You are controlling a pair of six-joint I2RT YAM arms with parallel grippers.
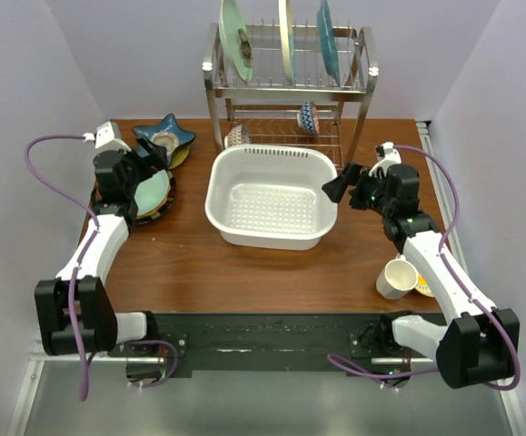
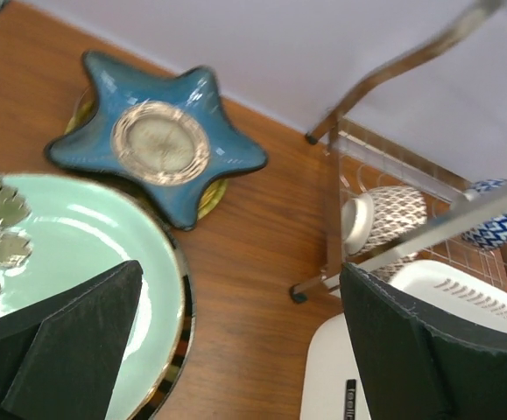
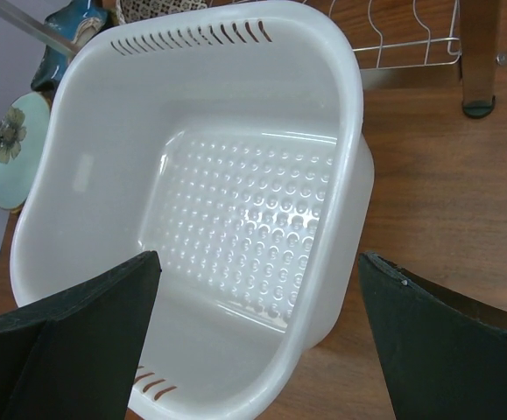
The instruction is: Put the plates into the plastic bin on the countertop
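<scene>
An empty white plastic bin (image 1: pixel 272 241) sits mid-counter. At the left lies a pale green plate (image 1: pixel 153 193) stacked on a dark-rimmed one, partly hidden under my left arm. Behind it a blue star-shaped plate (image 2: pixel 160 144) rests on top of a yellowish plate (image 2: pixel 211 198). My left gripper (image 1: pixel 151 151) is open above these stacks; its wrist view shows nothing between the fingers. Over the bin's right rim hangs my right gripper (image 1: pixel 345 188), open and empty. Three plates stand upright in the rack's top tier, among them a green plate (image 1: pixel 235 40) and a blue plate (image 1: pixel 328 42).
The metal rack (image 1: pixel 369 64) stands behind the bin, with a woven-pattern cup (image 1: pixel 238 135) and a blue patterned cup (image 1: pixel 308 118) on its lower shelf. A white cup (image 1: pixel 395 279) lies front right by a yellow item (image 1: pixel 424 285). Counter in front of the bin is clear.
</scene>
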